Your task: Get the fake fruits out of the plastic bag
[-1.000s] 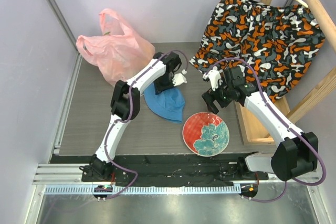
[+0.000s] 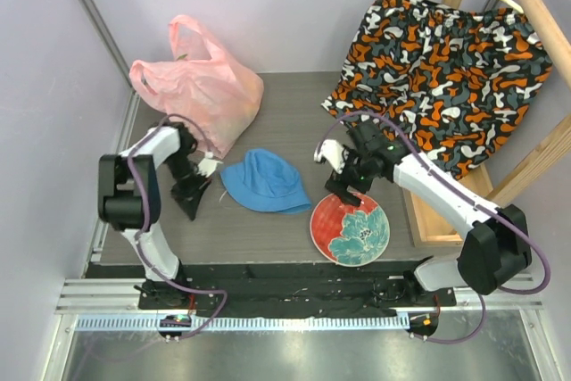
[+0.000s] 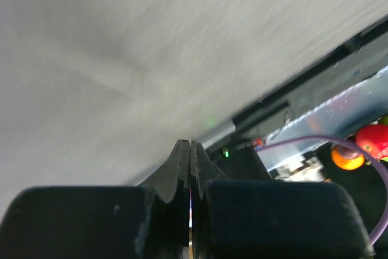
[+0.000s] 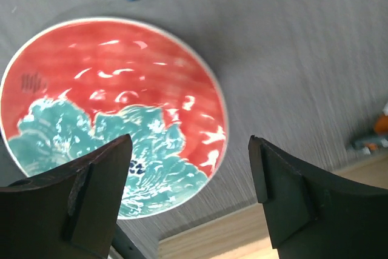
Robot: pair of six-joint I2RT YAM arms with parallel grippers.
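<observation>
The pink plastic bag stands upright at the back left of the table, its handles up. Something green shows faintly at its opening; the rest of its contents is hidden by the plastic. In front of the bag, on the left of the table, my left gripper is shut, and its fingers meet with nothing visible between them. My right gripper is open above the red and teal plate, nothing held in it. Some round red and orange fruits appear at the right edge of the left wrist view, away from the gripper.
A blue hat lies mid-table between the arms. The plate is at the front right. Behind my right arm, a patterned cloth hangs from a wooden rack. Clear tabletop runs along the front left.
My left arm has swung left, from over the hat to the left side of the table. The hat has shifted slightly left. My right gripper has moved down and left, over the plate's edge.
</observation>
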